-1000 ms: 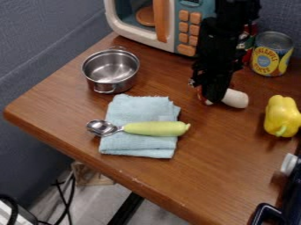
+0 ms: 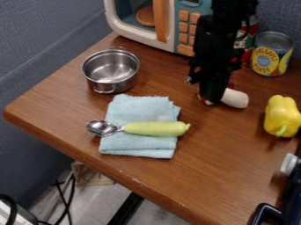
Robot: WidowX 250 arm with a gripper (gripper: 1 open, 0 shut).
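My black gripper (image 2: 212, 88) reaches down from the top right over a pale cylindrical object (image 2: 233, 99) lying on the wooden table (image 2: 106, 185). The gripper's lower end is at that object's left part and hides it; I cannot tell whether the fingers are open or shut.
A steel pot (image 2: 112, 68), a folded blue cloth (image 2: 139, 149) with a metal scoop (image 2: 99, 127) with a yellow-green handle, a yellow pepper (image 2: 282, 117), a can (image 2: 273, 54), a toy microwave (image 2: 152, 25) and black items (image 2: 274, 214) at the right edge surround it. The table's front middle is clear.
My gripper has shifted slightly at the pale object. The other things have not visibly moved.
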